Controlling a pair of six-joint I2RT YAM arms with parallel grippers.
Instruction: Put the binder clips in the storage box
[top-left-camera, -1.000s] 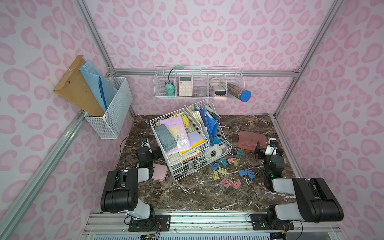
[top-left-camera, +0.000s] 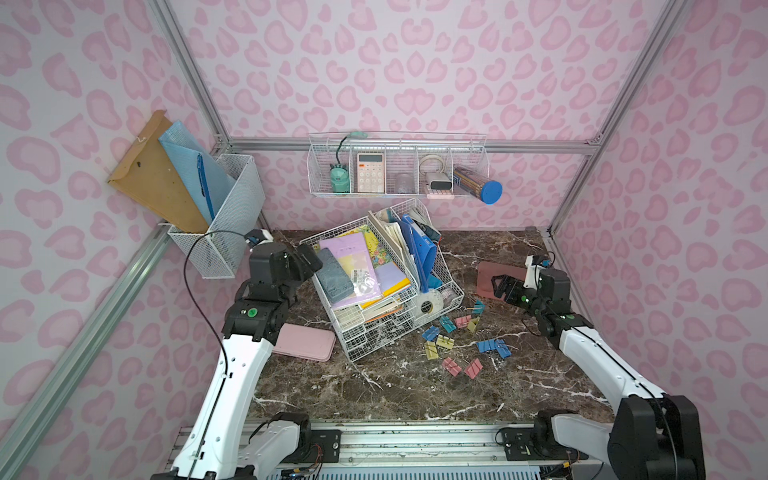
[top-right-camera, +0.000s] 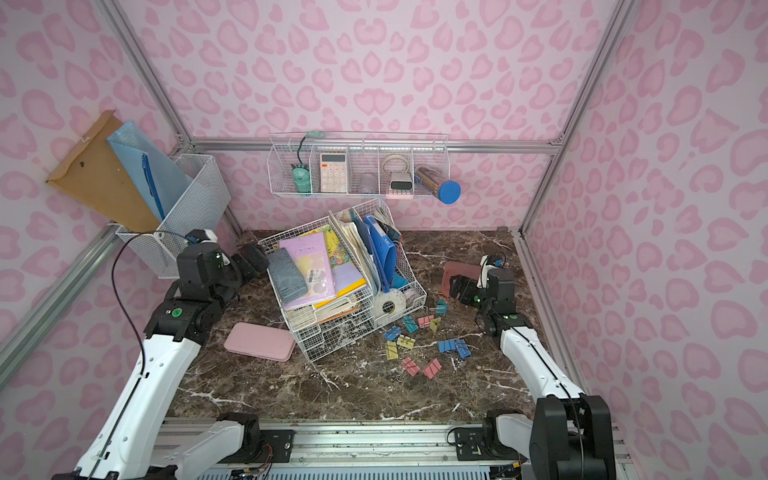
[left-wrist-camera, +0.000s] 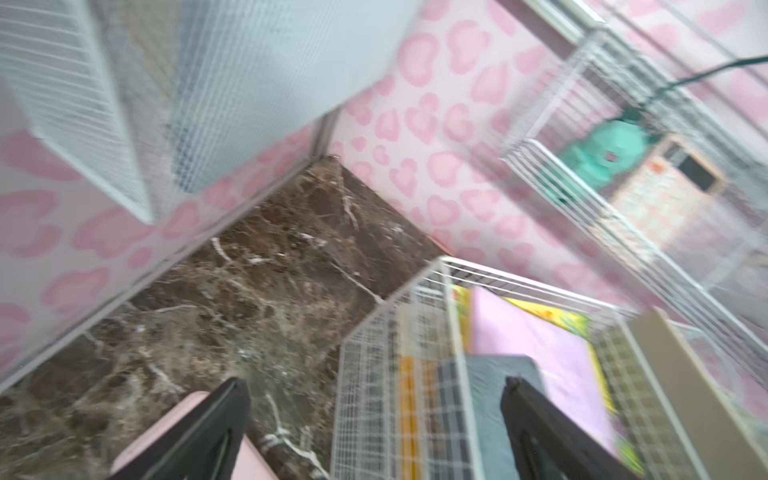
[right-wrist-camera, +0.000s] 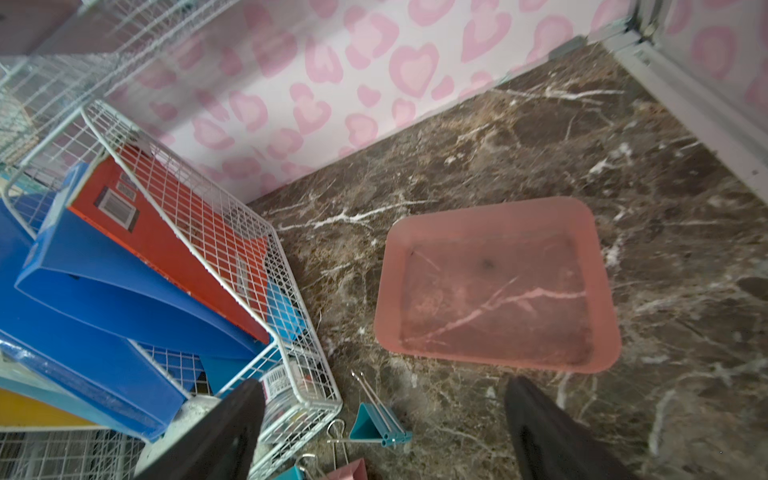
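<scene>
Several binder clips in blue, yellow, red and teal lie loose on the dark marble table, among them blue clips (top-left-camera: 488, 345), red clips (top-left-camera: 473, 368) and yellow clips (top-left-camera: 433, 350). A teal clip (right-wrist-camera: 382, 424) shows close up in the right wrist view. The storage box (right-wrist-camera: 600, 296), translucent pink and empty, rests on the table at the back right. My right gripper is open just on the near side of this box, nothing between its fingers. Raised by the left side of the wire basket, my left gripper is also open and empty.
A white wire basket (top-left-camera: 376, 347) full of folders and papers fills the middle. A pink case (top-left-camera: 305, 341) lies left of it. Overhead are a wall rack (top-left-camera: 400, 192) and a mesh holder (top-left-camera: 240, 200). The front of the table is clear.
My left arm has stretched forward and risen from beside the pink case. The right arm has swung forward and left, its gripper now closer to the storage box. The clips have not moved.
</scene>
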